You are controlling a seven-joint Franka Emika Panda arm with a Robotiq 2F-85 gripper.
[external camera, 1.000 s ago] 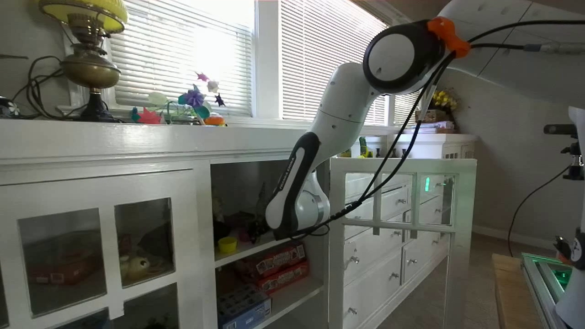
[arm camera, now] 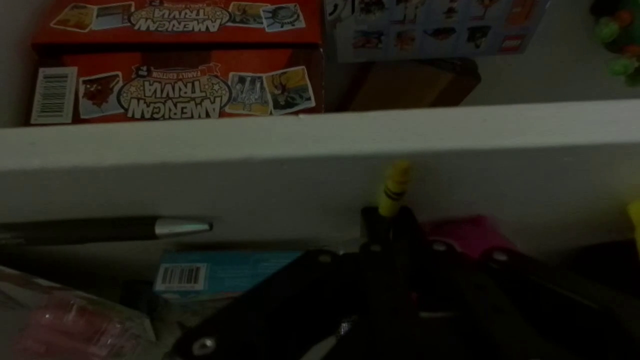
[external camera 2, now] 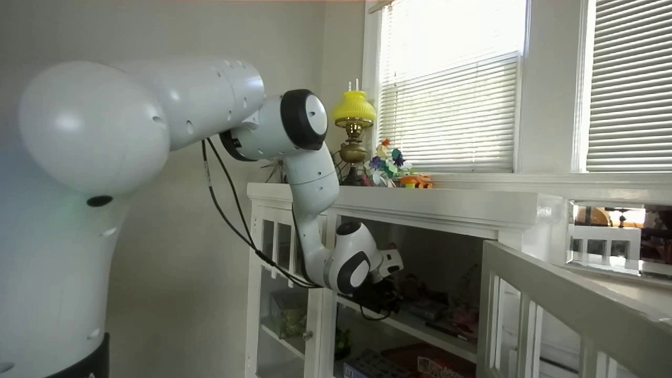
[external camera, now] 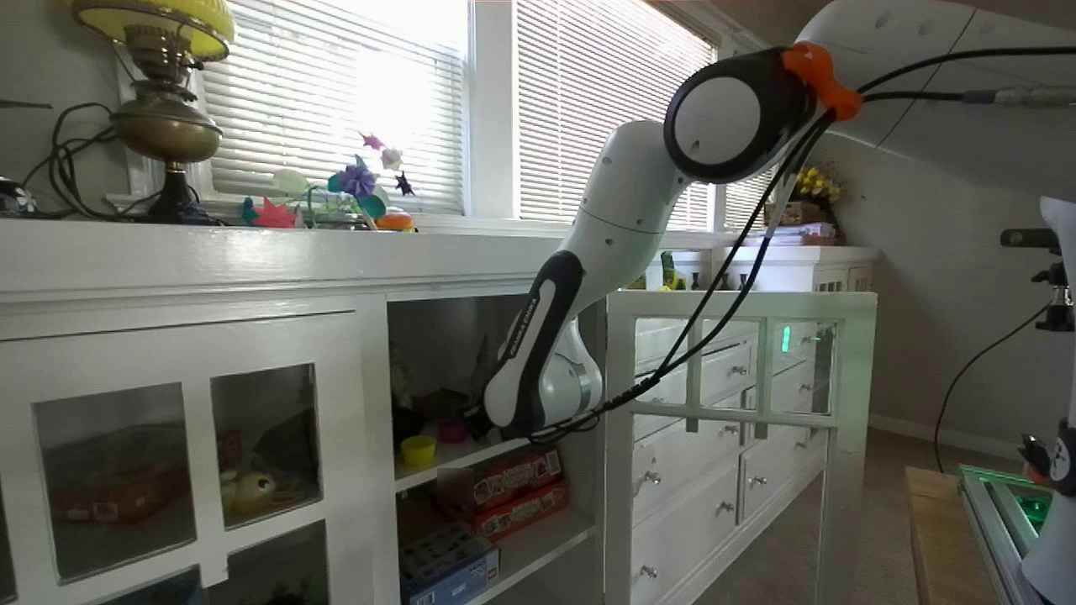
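A yellow crayon (arm camera: 394, 187) with dark bands sticks out from the tips of my gripper in the wrist view. The dark fingers are shut on its lower part, and the crayon stands slightly tilted in front of the shelf. My arm reaches into the open cabinet; in the second exterior view the gripper (external camera 2: 381, 296) is a dark shape at the upper shelf. From the first exterior view the fingers are mostly hidden behind the wrist and in shadow.
A dark pen (arm camera: 108, 230), a blue box (arm camera: 225, 271) and a magenta item (arm camera: 471, 234) lie close by. A yellow cup (external camera: 418, 449) sits at the shelf's left front. Red trivia boxes (external camera: 519, 494) share the lower shelf with a blue box. The open cabinet door (external camera: 852, 434) stands to the right.
In the first exterior view, my arm's wrist has shifted slightly left and the upper joint slightly lower. The cabinet's other contents look the same.
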